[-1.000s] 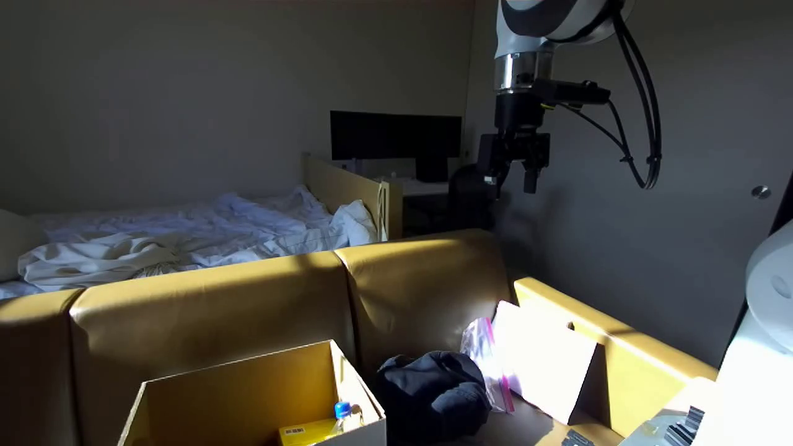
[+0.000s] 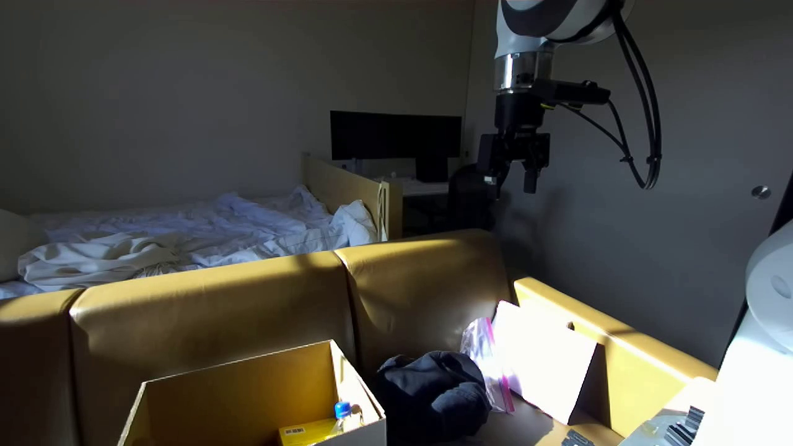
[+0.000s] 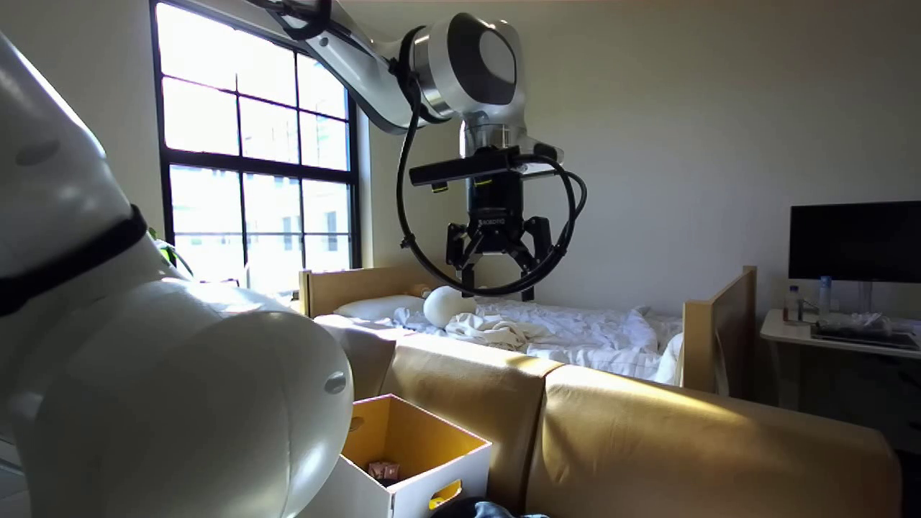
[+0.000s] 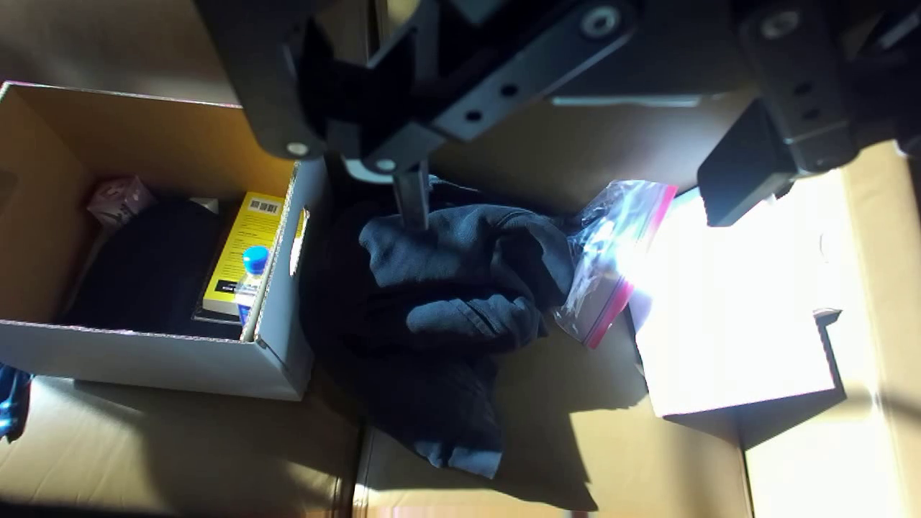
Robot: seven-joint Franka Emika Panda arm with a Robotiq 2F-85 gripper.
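Observation:
High above the couch my gripper (image 3: 498,293) points down, open, with nothing between its fingers. Below it, in the wrist view, a dark navy cloth (image 4: 466,285) lies crumpled on the couch seat. To the cloth's left stands a white cardboard box (image 4: 285,337), its top uncovered. Inside it are a yellow book (image 4: 243,246), a blue-capped bottle (image 4: 255,260), a dark rounded item (image 4: 155,259) and a small pink packet (image 4: 121,200). A clear zip bag (image 4: 604,250) with a pink edge rests right of the cloth, beside a bright white flat-sided object (image 4: 734,311).
The tan couch backrest (image 2: 223,305) runs behind the box and cloth, and its armrest (image 2: 632,334) closes off the right side. Farther back are a bed (image 2: 201,223) and a desk with a monitor (image 2: 386,137). Bare seat shows in front of the zip bag.

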